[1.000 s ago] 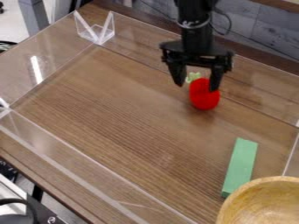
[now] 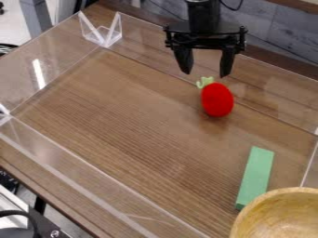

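Observation:
My gripper [image 2: 205, 58] is raised at the top centre of the camera view, its black fingers spread open with nothing between them. Below it, a red oval object [image 2: 218, 100] with a pale green piece [image 2: 204, 82] at its upper left rests on the wooden table [image 2: 125, 139].
A green bar [image 2: 255, 178] lies at the right, above a yellow bowl [image 2: 280, 223] in the lower right corner. A clear plastic holder [image 2: 102, 28] stands at the upper left. The middle and left of the table are otherwise clear.
My gripper has moved up in the view, away from the red object, which is now fully uncovered and lies in the same place.

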